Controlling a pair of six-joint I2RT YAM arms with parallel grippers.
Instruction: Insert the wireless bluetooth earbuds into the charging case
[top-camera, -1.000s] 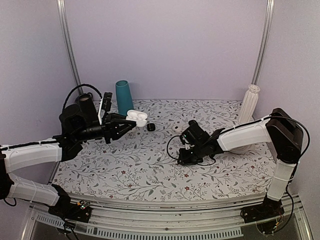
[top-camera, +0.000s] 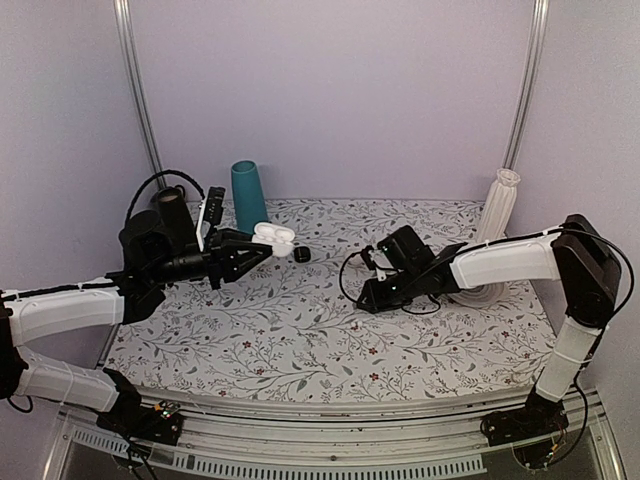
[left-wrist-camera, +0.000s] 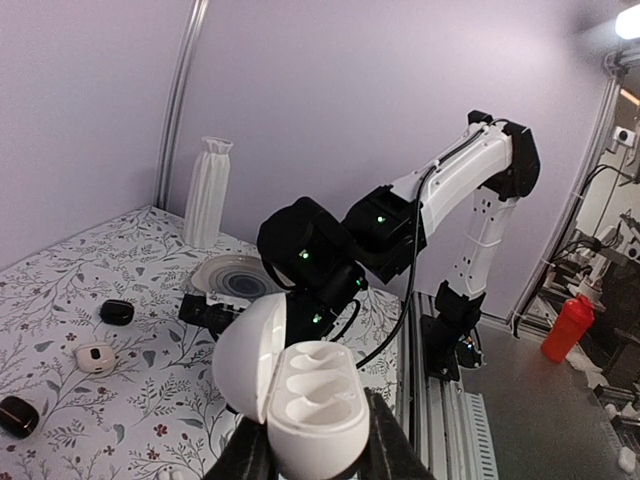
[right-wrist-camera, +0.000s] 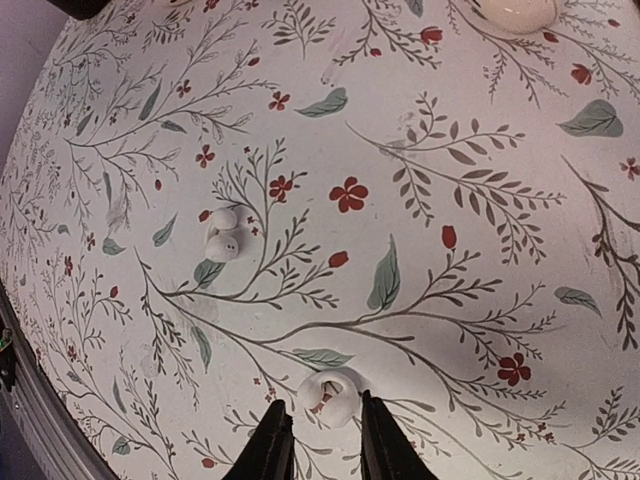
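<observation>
A white charging case (top-camera: 274, 237) with its lid raised is clasped in my left gripper (top-camera: 250, 262), above the table's left side. Its slots (left-wrist-camera: 318, 385) look empty in the left wrist view. Two white earbuds lie apart on the flowered cloth in the right wrist view: one earbud (right-wrist-camera: 330, 399) just beyond the right fingertips, the other earbud (right-wrist-camera: 222, 236) farther up and left. My right gripper is open above the cloth, a gap between its fingers and no earbud gripped. In the top view, the right gripper hides the tabletop beneath it.
A black case (top-camera: 302, 254) and a round white case (left-wrist-camera: 95, 358) sit toward the back, with another black case (left-wrist-camera: 18, 417) nearby. A teal vase (top-camera: 248, 195) stands at back left, a white vase (top-camera: 498, 205) at back right. The front cloth is clear.
My right gripper has shifted slightly to the right and toward the back over the last second. The left arm and the case it holds have stayed put.
</observation>
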